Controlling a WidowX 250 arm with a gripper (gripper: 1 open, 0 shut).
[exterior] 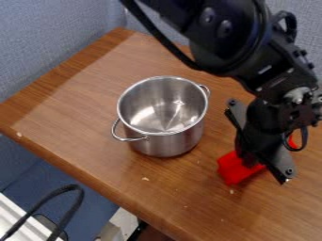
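A steel pot (161,118) with two wire handles stands upright near the middle of the wooden table (88,85). Right of it lies a red object (236,169), partly hidden under my black gripper (258,155), which is low over it at the table's right side. Whether the fingers are open or shut on it cannot be made out.
The table's left part and back left are clear. Its front left edge drops to a blue floor with a white object and black cables (60,196). Grey-blue padded walls stand behind.
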